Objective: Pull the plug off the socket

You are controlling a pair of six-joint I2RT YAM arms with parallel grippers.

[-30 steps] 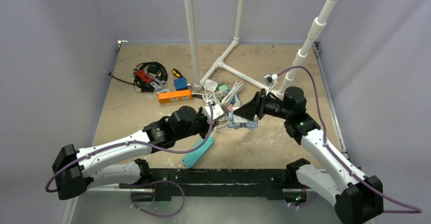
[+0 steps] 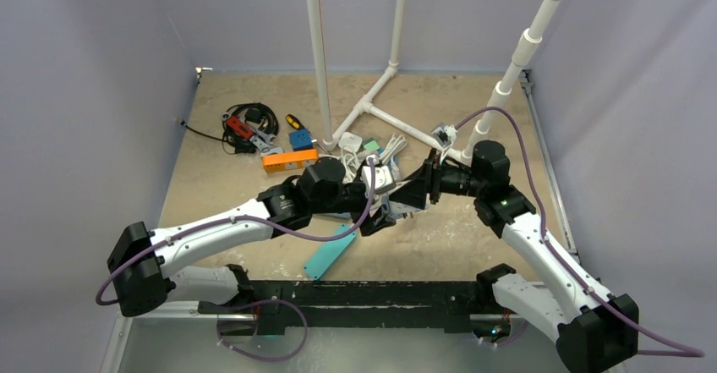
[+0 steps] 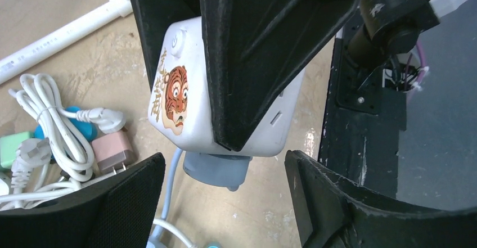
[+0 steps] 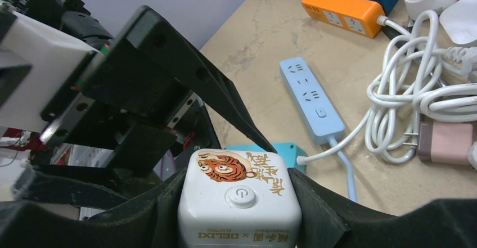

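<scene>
A white, rounded socket block (image 3: 194, 118) with a tiger picture is gripped by my right gripper, its fingers on two opposite sides. In the left wrist view, a blue-grey plug (image 3: 216, 170) sticks out from the block's lower face, seated against it. My left gripper stands open, one finger (image 3: 132, 194) on each side of the plug, with visible gaps between. From above, both grippers meet over the middle of the table, and the arms hide most of the block. The plug is out of sight in the right wrist view.
Beyond the block lie a light-blue power strip (image 4: 310, 96), an orange strip (image 4: 343, 12), coiled white cables (image 4: 394, 90) and a pink charger (image 4: 447, 141). White pipes (image 2: 385, 77) rise behind. The table's right side is mostly clear.
My left gripper has moved right, closing the distance to the block. The right arm is nearly still; the held block is in about the same place.
</scene>
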